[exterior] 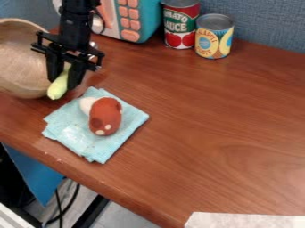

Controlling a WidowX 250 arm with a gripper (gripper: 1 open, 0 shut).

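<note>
The black gripper (67, 64) hangs at the upper left, over the right edge of a tan bowl (21, 49). A pale yellow-green elongated object (57, 87) is at its fingertips, upright or tilted against the bowl's right side; whether the fingers are closed on it is hard to tell. A light blue folded cloth (86, 140) lies on the wooden table, carrying a brown object (105, 117) with a white part beside it.
A teal toy appliance (134, 22) stands at the back, with a red can (179, 27) and a yellow-labelled can (213, 40) to its right. The right half of the table (220, 125) is clear. The front edge runs diagonally at lower left.
</note>
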